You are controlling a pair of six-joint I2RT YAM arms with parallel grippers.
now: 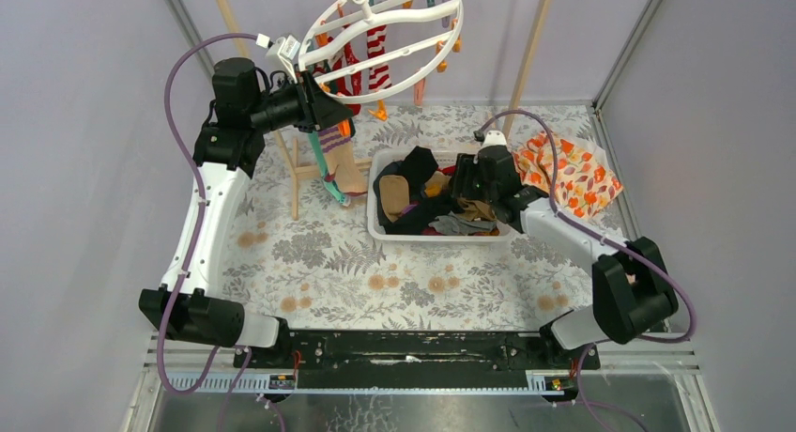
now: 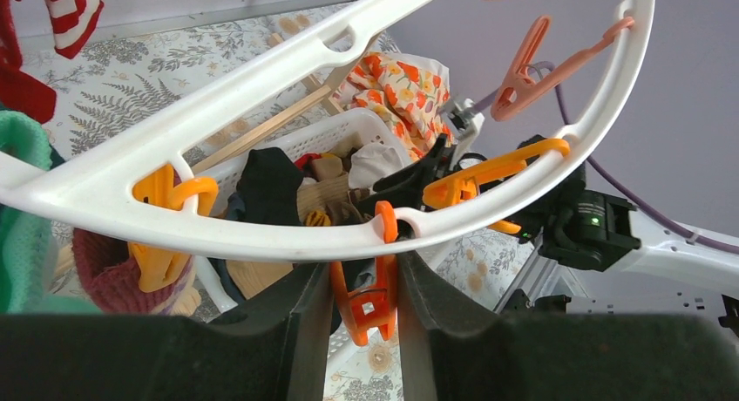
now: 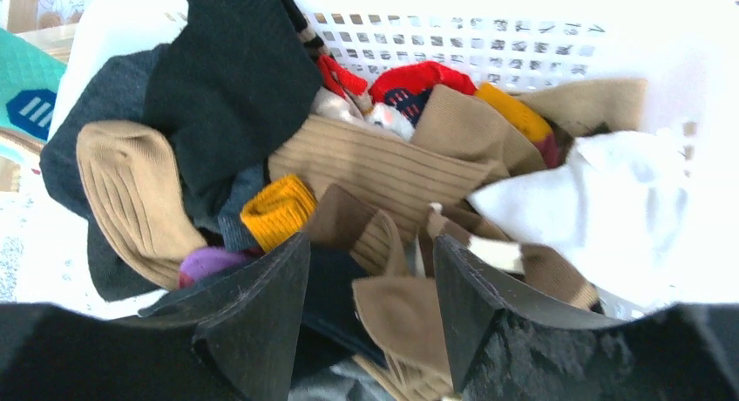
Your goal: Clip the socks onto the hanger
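Observation:
The white round hanger (image 1: 380, 14) carries plastic clips, with striped and teal socks (image 1: 333, 164) hanging from some. My left gripper is shut on an orange clip (image 2: 366, 309) at the hanger's rim. Socks in tan, black, yellow and white fill the white basket (image 1: 438, 239). My right gripper is over the pile, its fingers part open around a brown sock (image 3: 396, 314) below it; whether it touches that sock I cannot tell.
An orange floral cloth (image 1: 568, 174) lies right of the basket. A wooden stand (image 1: 526, 47) rises behind. The patterned floor in front of the basket is clear.

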